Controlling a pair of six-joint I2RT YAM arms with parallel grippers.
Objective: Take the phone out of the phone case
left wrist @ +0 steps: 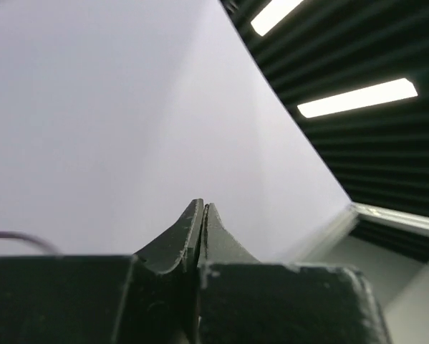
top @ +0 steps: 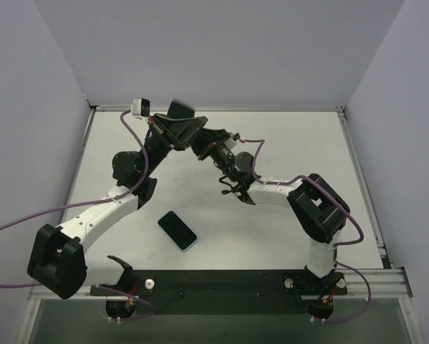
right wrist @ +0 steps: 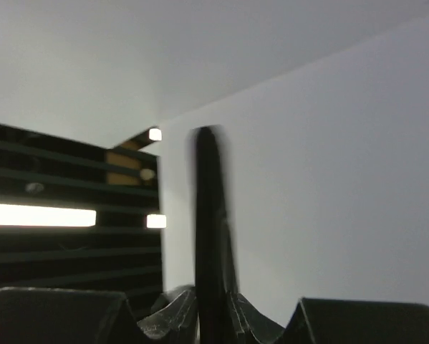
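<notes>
The phone (top: 177,231), black-faced with a pale blue edge, lies flat on the table at front left. Up in the air near the table's back edge is a blurred dark piece that looks like the case (top: 180,109). My right gripper has this dark case (right wrist: 210,208) between its fingers, seen edge-on and blurred; whether they still press on it is unclear. My left gripper is shut with nothing between its fingertips. In the top view it crosses in front of the case's lower end, close to the right gripper (top: 200,143).
The white table (top: 293,150) is bare apart from the phone, with wide free room at right and in the middle. Purple cables (top: 64,208) run along both arms. Grey walls (top: 214,50) stand behind and at the sides.
</notes>
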